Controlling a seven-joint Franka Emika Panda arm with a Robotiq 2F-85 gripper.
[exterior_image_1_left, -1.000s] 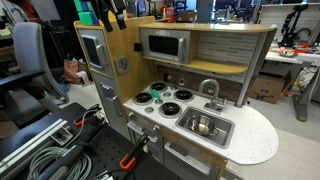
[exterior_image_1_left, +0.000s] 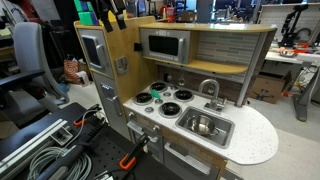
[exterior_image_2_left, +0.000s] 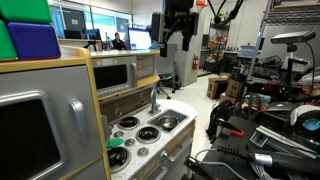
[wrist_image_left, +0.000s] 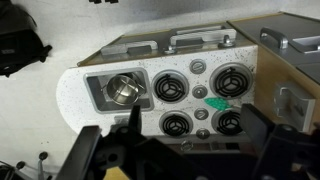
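High above the toy kitchen, my gripper (exterior_image_1_left: 97, 45) stands open with nothing between its fingers. The wrist view looks down past the spread dark fingers (wrist_image_left: 98, 153) onto the counter. A small metal pot (wrist_image_left: 123, 92) sits in the sink (exterior_image_1_left: 225, 131). On the stove, a small green object (wrist_image_left: 217, 103) lies between the burners; its exact shape is hard to tell. Several black coil burners (wrist_image_left: 234, 80) surround it. The gripper (exterior_image_2_left: 175, 50) touches none of these things.
The microwave (exterior_image_1_left: 164, 44) sits under the wooden shelf (exterior_image_1_left: 215, 34), behind the stove. A tall cabinet (exterior_image_2_left: 40, 115) flanks the stove, with green and blue blocks on top. The faucet (exterior_image_1_left: 212, 92) rises behind the sink. The rounded white counter end (exterior_image_1_left: 250, 142) is clear.
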